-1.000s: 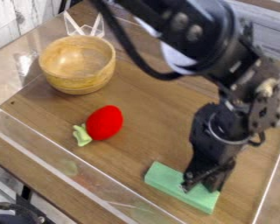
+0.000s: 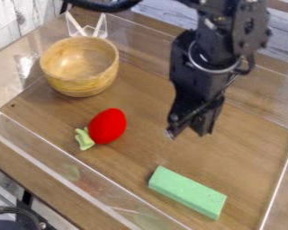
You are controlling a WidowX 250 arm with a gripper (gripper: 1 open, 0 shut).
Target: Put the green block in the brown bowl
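The green block (image 2: 187, 192) lies flat on the wooden surface at the lower right. A brown wooden bowl (image 2: 80, 66) stands at the upper left, and its visible inside looks empty. Above the board, right of centre, my black gripper (image 2: 190, 128) points downward. It is well back from the block and to the right of the bowl. No object shows at its fingertips. How far apart the fingers are is hard to make out against the dark body.
A red object with a pale green end (image 2: 107, 127) lies between the bowl and the block, left of centre. Clear low walls (image 2: 62, 160) border the board. Bare wood (image 2: 140, 99) lies between the bowl and the gripper.
From over the green block, my gripper has risen and moved back, away from it. The block has stayed where it was, as have the bowl and the red object.
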